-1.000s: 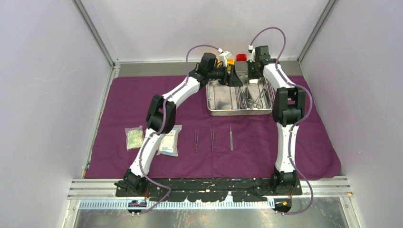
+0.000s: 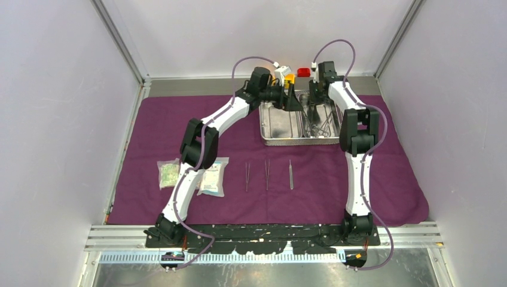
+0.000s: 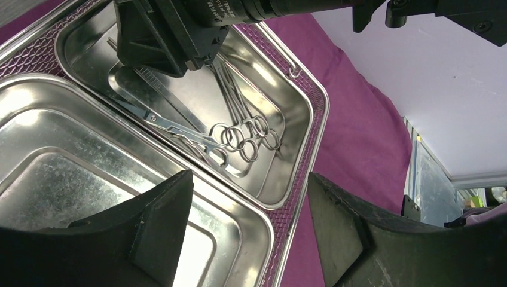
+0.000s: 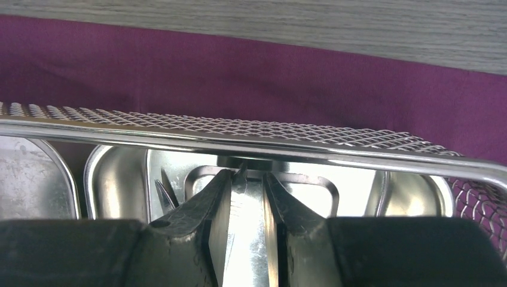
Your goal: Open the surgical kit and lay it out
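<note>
A wire-mesh basket (image 2: 301, 142) holds two metal trays side by side. Ring-handled scissors (image 3: 173, 127) lie in the right-hand tray with several clamps (image 3: 238, 113), their rings bunched at the near end. My left gripper is open over the basket, nothing between its widely spread fingers. Over the far part of the instrument tray is my right gripper, with a narrow gap between its fingers; a thin metal tip shows in that gap, apparently not gripped. In the left wrist view, the right gripper's body hides part of the instruments.
Two tweezers (image 2: 247, 177) and a slim handle (image 2: 291, 175) lie spaced out on the purple cloth (image 2: 323, 191). White (image 2: 212, 179) and green (image 2: 169, 174) packets lie to the left. Open cloth remains at front right. The basket's far rim (image 4: 251, 147) runs close to the right fingers.
My left arm has barely moved. The laid-out tools are unchanged.
</note>
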